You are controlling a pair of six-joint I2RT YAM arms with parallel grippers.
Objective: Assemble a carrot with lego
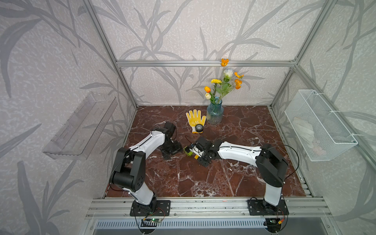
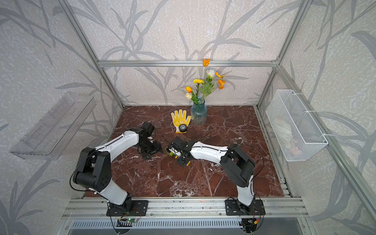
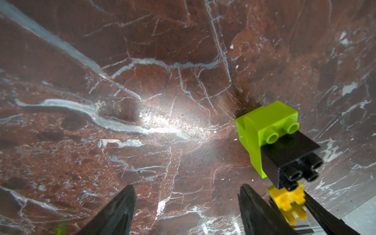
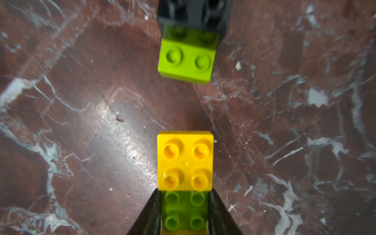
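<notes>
A lime-green brick piece (image 3: pixel 270 121) with a black brick (image 3: pixel 289 152) joined to it stands on the table between the two arms. Toward the left wrist view's left and centre, the fingers of my left gripper are spread with only bare table between them; the piece lies outside, to their right. My right gripper is shut on a brick stack, its fingers pressing both sides of a green brick (image 4: pixel 184 211). A yellow brick (image 4: pixel 185 161) forms the stack's front end, apart from the lime-green piece in the right wrist view. More yellow shows behind the green, mostly cut off.
A yellow-and-white glove (image 1: pixel 194 117) with a roll of black tape (image 1: pixel 199 128) lies farther back, beside a blue glass vase (image 1: pixel 214 113) of flowers. A wire basket hangs at the right side, a clear plastic bin at the left. Front table areas are clear.
</notes>
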